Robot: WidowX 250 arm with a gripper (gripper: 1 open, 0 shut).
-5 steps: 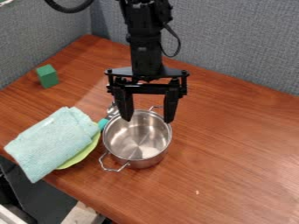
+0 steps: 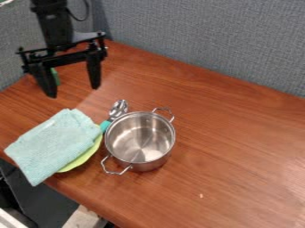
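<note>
My black gripper (image 2: 71,74) hangs open above the upper left of the wooden table, its two fingers wide apart with nothing seen between them, partly covering a green block (image 2: 53,71) behind it. A steel pot (image 2: 141,140) with two wire handles stands at the middle front. Left of it a light blue cloth (image 2: 50,145) lies over a yellow-green plate (image 2: 78,159). A metal spoon with a teal handle (image 2: 107,126) lies between cloth and pot.
The table (image 2: 233,151) is otherwise clear to the right and at the back. Grey padded walls (image 2: 215,40) bound the back and left. The near left edge has dark clutter below it.
My gripper has moved left from over the pot to over the back left of the table, near the green block. The pot, cloth and spoon show no movement.
</note>
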